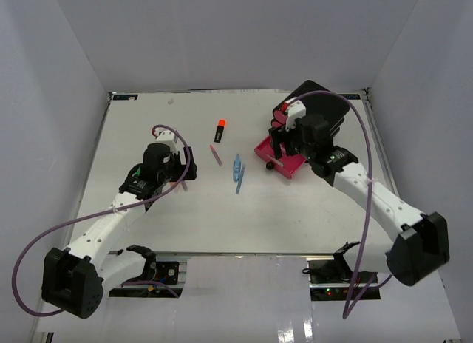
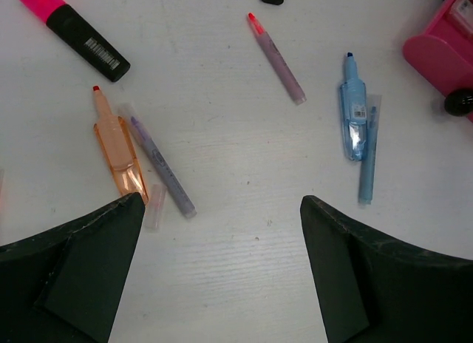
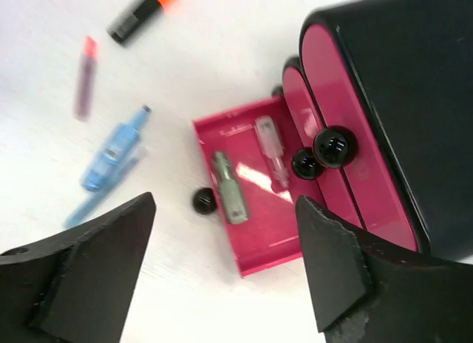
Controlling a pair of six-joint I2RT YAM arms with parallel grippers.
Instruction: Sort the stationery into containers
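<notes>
A pulled-out pink drawer [image 3: 259,250] of the black-and-pink organizer [image 3: 399,84] holds a green correction pen or marker [image 3: 230,188] and a pale pinkish one [image 3: 271,147]. Over this drawer hangs my right gripper, its fingers apart and empty. My left gripper is open above the table, nothing between its fingers. Beneath it in the left wrist view lie an orange marker [image 2: 117,143], a purple pen [image 2: 162,165] and a pink-capped black highlighter [image 2: 85,40]. Farther right are a red-tipped pen [image 2: 277,58], a blue marker [image 2: 353,110] and a blue pen [image 2: 369,154].
An orange-and-black highlighter [image 1: 219,131] lies at the back middle of the table. The front middle of the table [image 1: 229,225] is bare. The organizer's bulk stands at the back right, beside my right arm.
</notes>
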